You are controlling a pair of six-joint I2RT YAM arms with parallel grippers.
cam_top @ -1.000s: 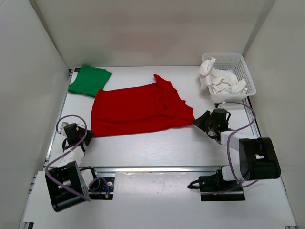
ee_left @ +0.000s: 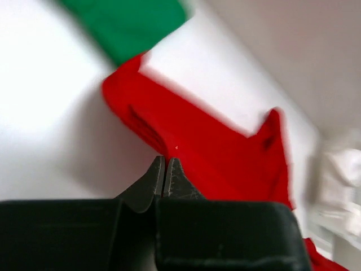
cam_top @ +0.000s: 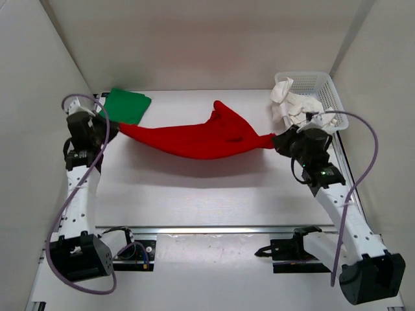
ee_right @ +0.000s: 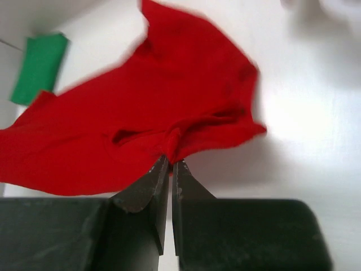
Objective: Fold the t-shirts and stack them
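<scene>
The red t-shirt (cam_top: 194, 142) stretches between my two grippers in the top view, its near edge lifted off the table and sagging in the middle. My left gripper (cam_top: 119, 127) is shut on its left corner, and my right gripper (cam_top: 275, 138) is shut on its right corner. In the left wrist view red cloth (ee_left: 197, 141) runs up to the closed fingertips; the right wrist view shows red cloth (ee_right: 135, 107) meeting the tips likewise. Part of the shirt's far side, with a raised peak, still seems to rest on the table. A folded green t-shirt (cam_top: 127, 105) lies at the back left.
A white basket (cam_top: 337, 97) with crumpled white cloth (cam_top: 305, 107) stands at the back right, close to my right arm. The table's front half (cam_top: 194, 201) is clear. Walls close off the back and both sides.
Both grippers have risen and moved toward the back with the red shirt's near corners. The shirt lay flat on the table before; now its near edge hangs above it.
</scene>
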